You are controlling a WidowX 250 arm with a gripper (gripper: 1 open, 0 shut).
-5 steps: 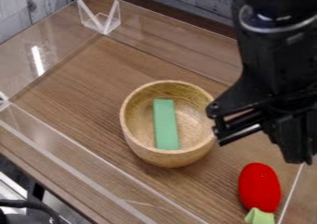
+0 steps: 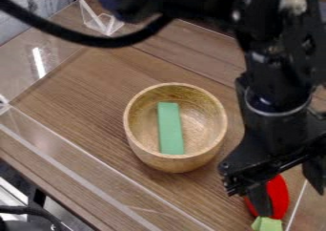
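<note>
The black gripper (image 2: 274, 178) hangs low at the right, open, its fingertips over a red oval object (image 2: 273, 203) with a pale green piece (image 2: 266, 225) below it at the bottom edge. The fingers partly hide the red object; whether they touch it is unclear. Left of the gripper, a round wooden bowl (image 2: 140, 144) holds a green bar (image 2: 170, 128) lying inside it.
The wooden table (image 2: 76, 92) is clear at the left and around the bowl. A clear plastic holder (image 2: 102, 17) stands at the back left. Black cables arch across the top, and the arm fills the right side.
The gripper has descended toward the red object and now partly covers it. The bowl, bar and green piece stay in place.
</note>
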